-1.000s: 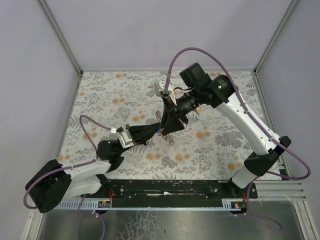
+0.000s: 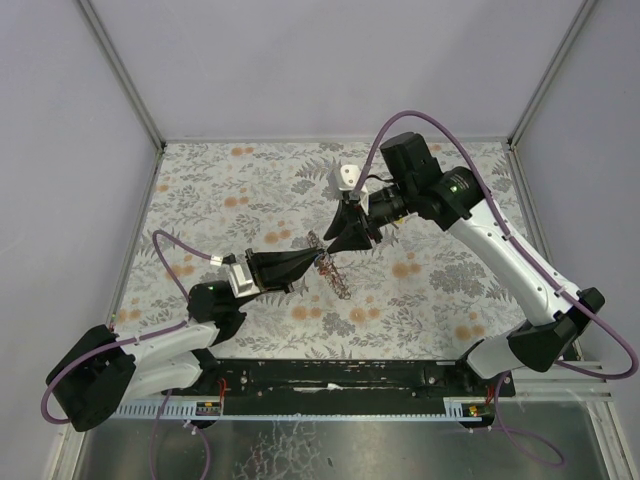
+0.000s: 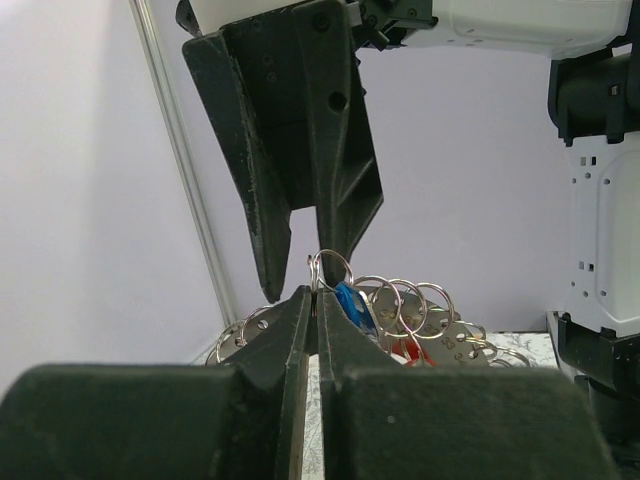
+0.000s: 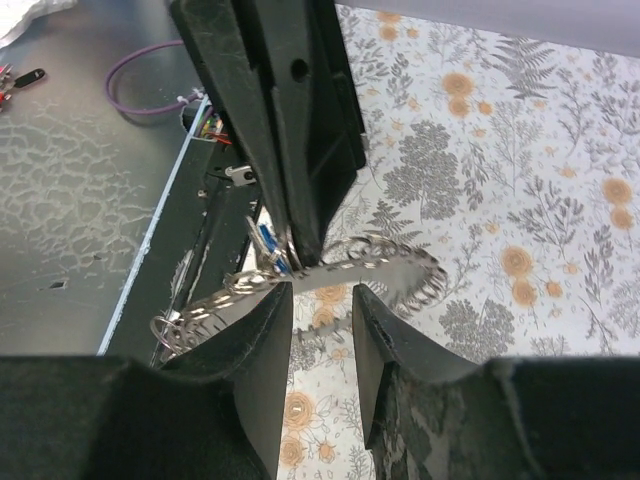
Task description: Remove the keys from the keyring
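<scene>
A metal plate with wire rings (image 2: 334, 279) along its edge hangs at the tip of my left gripper (image 2: 318, 254). In the left wrist view a thin wire ring (image 3: 332, 256) rises from the left fingertips, which are shut on it. Behind them lie several more rings, a blue piece (image 3: 357, 308) and a red piece. My right gripper stands part open just above and behind the ring. In the right wrist view, the plate stretches across, blurred, beyond the right gripper; nothing clear shows between its fingers.
Beneath the grippers spreads a patterned tabletop (image 2: 240, 190), mostly clear. A dark strip (image 2: 330, 385) runs along its front edge. The two arms come close together over the middle of the table.
My right gripper was close over the left fingertips, and has now drawn away toward the back. The left arm has barely moved; the plate's hang has shifted.
</scene>
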